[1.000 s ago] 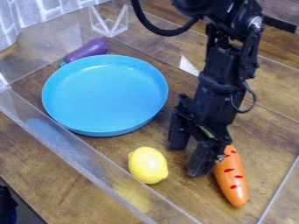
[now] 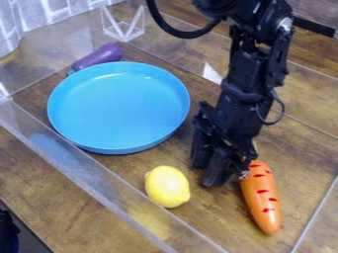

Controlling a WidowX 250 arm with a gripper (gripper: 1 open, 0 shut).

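My black gripper (image 2: 224, 158) is low over the wooden table, just right of a blue plate (image 2: 117, 106). An orange toy carrot (image 2: 262, 198) with dark marks lies beside it on the right, its upper end at the fingers. A yellow lemon (image 2: 168, 187) lies below left of the gripper. The dark fingers blend together, so whether they are shut, and on what, is unclear.
A purple eggplant (image 2: 98, 56) lies behind the plate. A clear plastic edge runs diagonally along the left and front. Bare table surrounds the carrot on the right and behind the arm.
The gripper has shifted slightly and its fingers sit a little differently beside the carrot. The carrot, lemon and plate look unmoved.
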